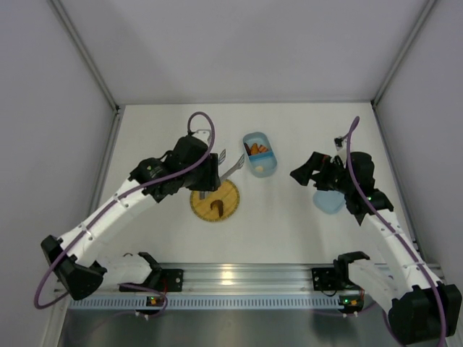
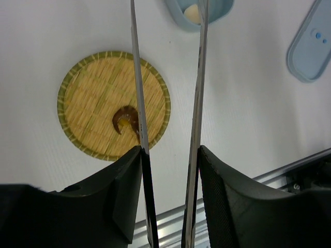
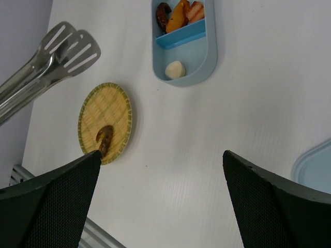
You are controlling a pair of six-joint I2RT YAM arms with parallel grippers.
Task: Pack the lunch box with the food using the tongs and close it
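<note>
In the left wrist view my left gripper is shut on the metal tongs (image 2: pixel 196 121), whose slotted tips (image 3: pixel 77 54) show in the right wrist view with no food between them. The tongs hang above and around the round woven plate (image 1: pixel 199 206), on which a single curved brown piece of food (image 3: pixel 105 138) lies. Beyond it stands the blue lunch box (image 3: pixel 209 49), uncovered. Its far compartment holds a dark piece (image 3: pixel 163 15), an orange piece (image 3: pixel 179 14) and a pinkish piece (image 3: pixel 195 12); a pale round piece (image 3: pixel 175 70) is in the near one. My right gripper is open and empty.
A pale blue lid (image 1: pixel 329 202) lies flat on the right side of the table, under the right arm. Bare white table separates the plate and lunch box from that lid. A metal rail (image 1: pixel 246 273) runs along the front edge.
</note>
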